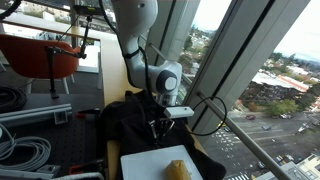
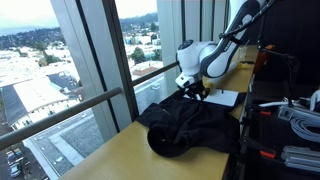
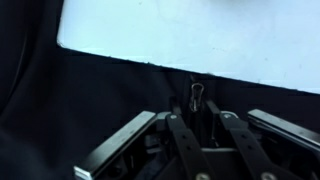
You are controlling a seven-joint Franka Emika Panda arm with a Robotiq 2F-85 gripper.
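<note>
A small clip with metal loops (image 3: 196,96) lies at the near edge of a white board (image 3: 150,30). My gripper is at that edge in the wrist view, its dark fingers part open on either side of the clip. Whether they touch the clip cannot be made out. From exterior view 1, the gripper (image 1: 160,130) points down just beyond the far edge of the white board (image 1: 143,167). A yellow-brown object (image 1: 179,168) rests on the board. In exterior view 2 the arm hides part of the board (image 2: 222,98).
Black cloth (image 2: 190,125) is bunched over the wooden table (image 2: 120,155) around the board. Tall windows with a sloping metal frame (image 1: 215,50) stand close beside the arm. A dark rack with coiled cables (image 1: 25,150) is at the left in exterior view 1.
</note>
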